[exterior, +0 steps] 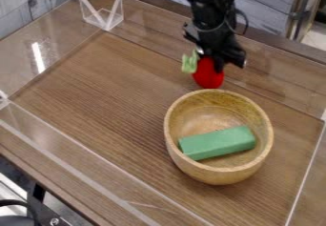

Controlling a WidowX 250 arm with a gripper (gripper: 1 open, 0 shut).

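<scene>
My black gripper (208,66) reaches down from the top centre, shut on a red object (211,77) with a pale green part (189,63) at its left. It is above the wooden table, just behind a round wooden bowl (182,116). A green block (216,145) lies in the bowl. The fingertips are partly hidden and blurred.
A clear plastic container (105,11) stands at the back left. The left and middle of the table (90,106) are mostly bare. Dark cables lie at the bottom left corner.
</scene>
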